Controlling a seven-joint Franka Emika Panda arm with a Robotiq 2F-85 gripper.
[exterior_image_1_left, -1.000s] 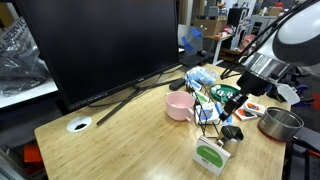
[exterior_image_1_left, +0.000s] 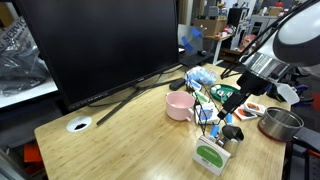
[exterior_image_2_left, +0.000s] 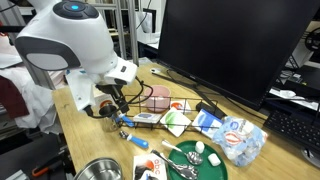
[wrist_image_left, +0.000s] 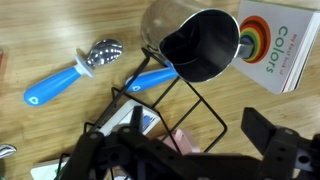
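My gripper is open, its two dark fingers wide apart with nothing held between them. Just ahead of it in the wrist view is a black wire rack (wrist_image_left: 208, 104). A shiny metal cup (wrist_image_left: 165, 20) with a dark inside stands against the rack; the same cup (exterior_image_1_left: 232, 143) shows below my arm in exterior view 1. Something blue (wrist_image_left: 151, 79) lies partly behind the rack's wires. To the left rests a blue-handled metal utensil (wrist_image_left: 53, 86), clear of my fingers. A book or box with a rainbow (wrist_image_left: 287, 45) is at the upper right.
A pink bowl (exterior_image_1_left: 180, 106) and a white-and-green box (exterior_image_1_left: 211, 154) stand near the rack. A metal pot (exterior_image_2_left: 100, 170) and a green plate (exterior_image_2_left: 207, 171) are close by. The table's left part is free in exterior view 1; the monitor (exterior_image_1_left: 105, 45) stands behind.
In exterior view 1, blue shows beside the cup and rack now where little or none showed before. The arm and the other objects look nearly unmoved.
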